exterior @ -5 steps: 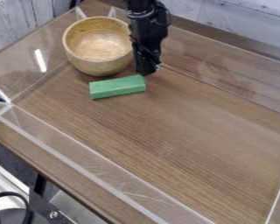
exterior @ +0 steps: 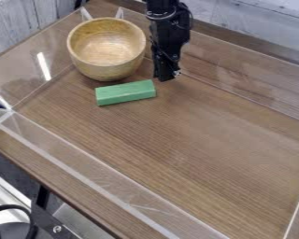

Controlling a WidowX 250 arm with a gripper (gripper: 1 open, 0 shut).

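Observation:
My black gripper [exterior: 167, 69] reaches down from the top of the view, just right of a light wooden bowl [exterior: 106, 49]. It looks shut, with nothing visible between its fingers, though it is small and dark. A green rectangular block [exterior: 124, 92] lies on the table [exterior: 190, 168], below the bowl and to the lower left of the gripper.
The table's right and lower middle are bare. Clear plastic walls run along its left and near edges. Black cables [exterior: 27, 217] lie at the lower left corner, off the work area.
The gripper has shifted slightly to the right and its pose has turned a little. The bowl and green block look unmoved.

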